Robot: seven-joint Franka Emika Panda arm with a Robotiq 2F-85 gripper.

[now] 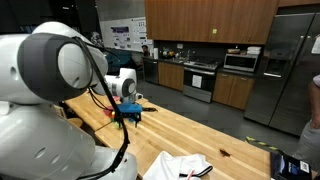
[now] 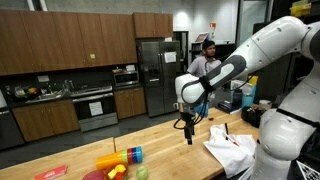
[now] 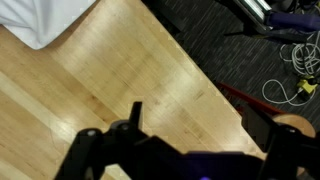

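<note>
My gripper stands open above the wooden table [image 3: 120,70], with its dark fingers well apart and only bare tabletop between them in the wrist view. Seen from exterior view 2, the gripper [image 2: 188,136] hangs over the table's middle, pointing down and clear of any object. A white cloth [image 1: 177,166] lies crumpled at the table's near side, with something dark and red on it. In the wrist view a corner of that cloth [image 3: 45,18] shows at upper left, apart from the fingers.
In exterior view 2, a bottle-like orange and blue item [image 2: 120,157], a red bowl [image 2: 93,175] and several small yellow and green things stand at the table's near left. A small brown object [image 1: 225,153] lies right of the cloth. Much of the tabletop is free.
</note>
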